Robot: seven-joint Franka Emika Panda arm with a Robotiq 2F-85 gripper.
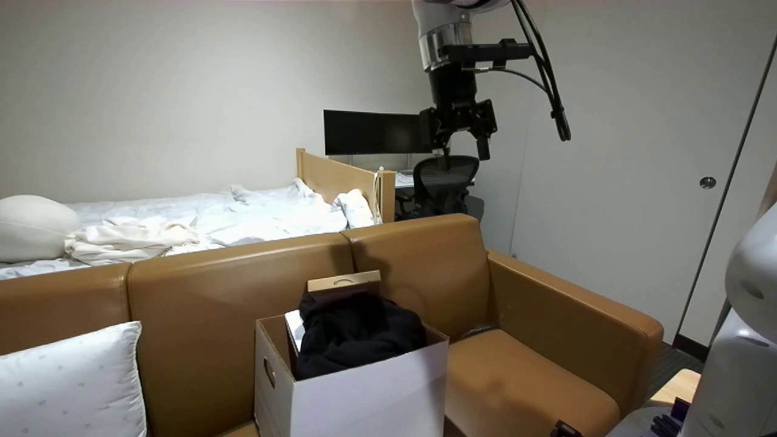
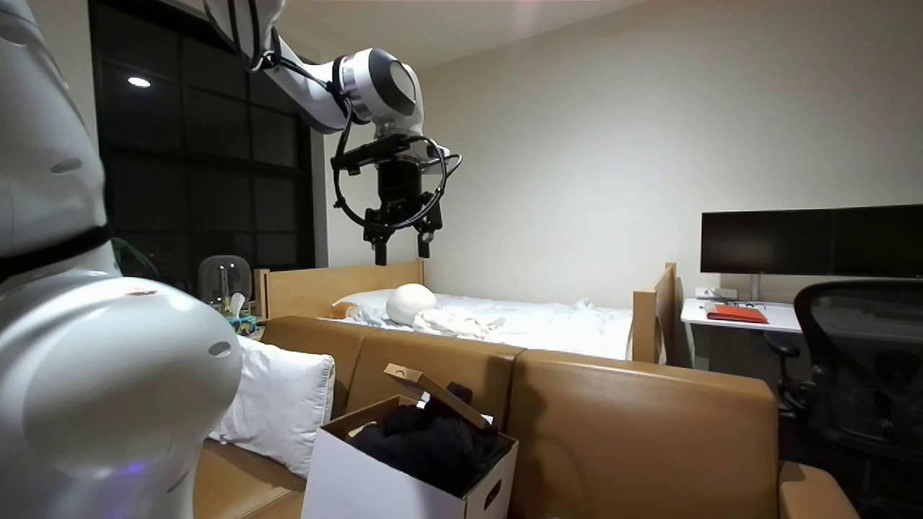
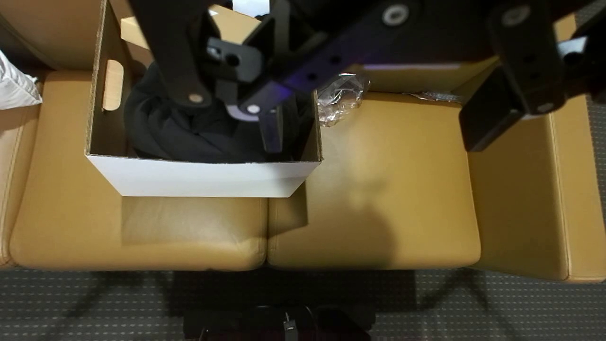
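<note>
High above the couch hangs my gripper (image 1: 464, 156), pointing down, its fingers spread apart with nothing between them. The same gap shows in exterior view 2, where the gripper (image 2: 402, 259) is well clear of everything below. A white cardboard box (image 1: 368, 397) stands on the couch seat, its top uncovered. Black cloth (image 1: 360, 331) is heaped inside it, along with a smaller brown box (image 2: 437, 393) sticking up at the back. In the wrist view one finger (image 3: 271, 130) overlaps the black cloth (image 3: 187, 128) and the other (image 3: 489, 111) lies over the couch's right side.
The tan couch (image 3: 375, 227) has bare seat to the box's right, with crinkled clear plastic (image 3: 342, 97) near its back. A white pillow (image 1: 73, 382) leans at the left. Behind the couch are a bed (image 1: 240, 211) and an office chair (image 1: 444, 182).
</note>
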